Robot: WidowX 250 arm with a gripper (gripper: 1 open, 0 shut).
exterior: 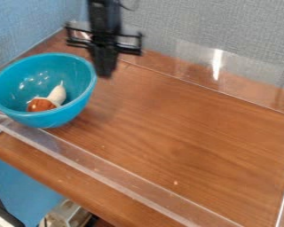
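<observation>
A teal bowl [75, 102] sits at the left of the wooden table, holding a white, garlic-like item [57, 94] and an orange-brown item [40, 105]. My black gripper [104, 64] hangs just above and behind the bowl's right side, blurred. Its fingers look shut, with nothing seen between them.
The wooden table [192, 142] is clear across its middle and right. Clear rails run along its front and back edges, with grey padded walls behind and a blue area below at the lower left.
</observation>
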